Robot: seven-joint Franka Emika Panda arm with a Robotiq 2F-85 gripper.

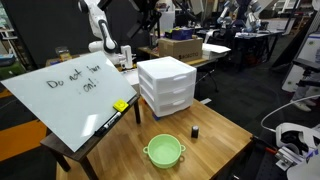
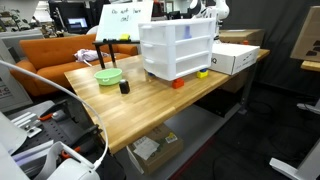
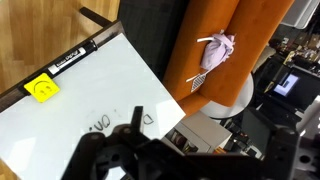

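Note:
A whiteboard (image 1: pixel 72 100) with black handwriting leans on a dark stand at the left in exterior view 1. A yellow block (image 1: pixel 120 105) and a dark marker (image 1: pixel 107 125) lie along its lower right edge. In the wrist view, the whiteboard (image 3: pixel 95 115), yellow block (image 3: pixel 41 88) and marker (image 3: pixel 70 60) are left of my gripper. Its dark fingers stand wide apart, open, with nothing gripped between them. On the table are a green bowl (image 1: pixel 164 151), a small black object (image 1: pixel 195 132) and a white drawer unit (image 1: pixel 168 87).
Red (image 2: pixel 177 84) and yellow (image 2: pixel 203 74) blocks lie near the drawer unit's base. A white box (image 2: pixel 232 58) stands behind it. Bare wood (image 2: pixel 150 100) shows at the table's front. An orange sofa (image 2: pixel 55 50) is in the background.

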